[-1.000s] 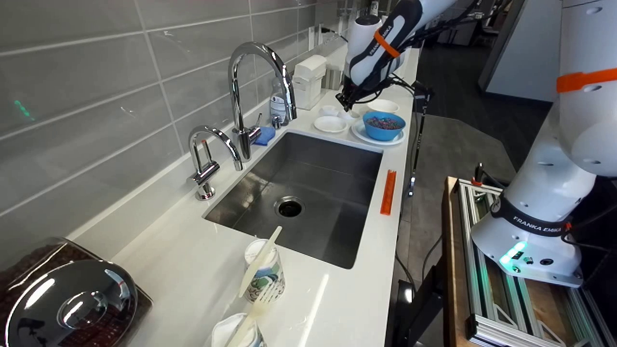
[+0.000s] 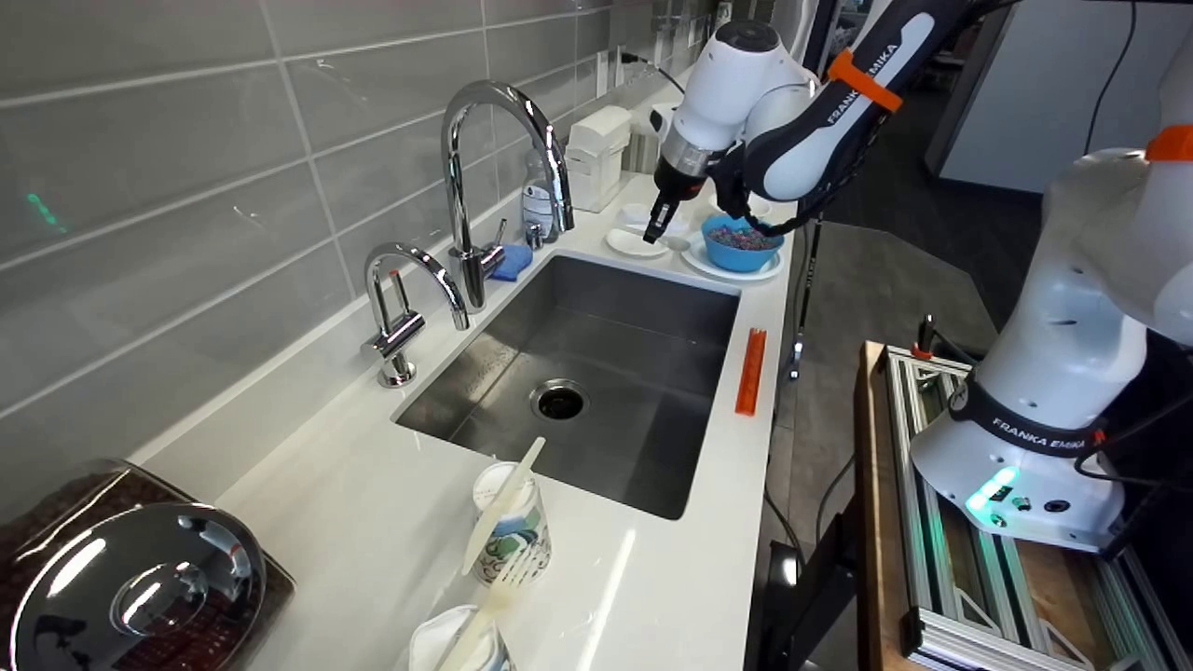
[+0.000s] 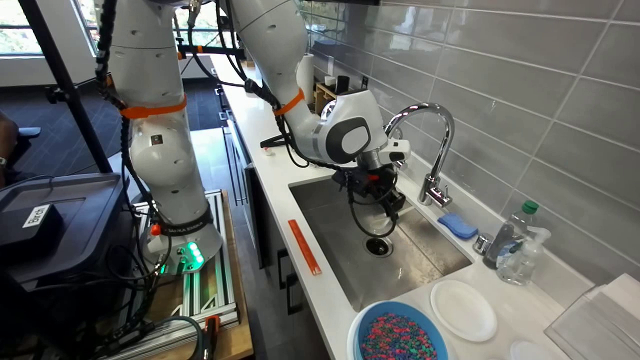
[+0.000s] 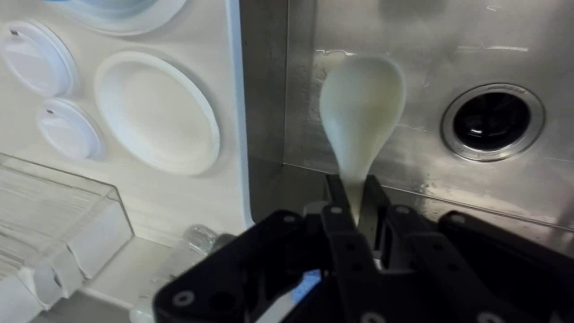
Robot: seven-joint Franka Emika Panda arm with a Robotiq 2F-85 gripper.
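Note:
My gripper is shut on a pale, cream-coloured spoon (image 4: pixel 363 99), its narrow neck between the black fingers. The spoon's rounded bowl points away from the fingertips, and part of its handle is hidden among them. In the wrist view the steel sink lies beneath it, with the drain (image 4: pixel 492 123) to the right. In the second exterior view my gripper (image 3: pixel 391 209) appears over the sink. A blue bowl (image 2: pixel 733 257) of small coloured bits stands on a white plate (image 2: pixel 695 262) at the sink's far end. Beside it lies a small white plate (image 4: pixel 158 113).
A tall chrome faucet (image 3: pixel 451 129) rises behind the sink, near a blue sponge (image 3: pixel 457 226) and bottles (image 3: pixel 510 237). An orange strip (image 2: pixel 751 375) lies along the front counter edge. Paper cups (image 2: pixel 516 531) with pale utensils stand at the near end.
The arm has swung from the far counter toward the sink, bringing my gripper nearer the camera. The bowl, plates and cups have stayed put.

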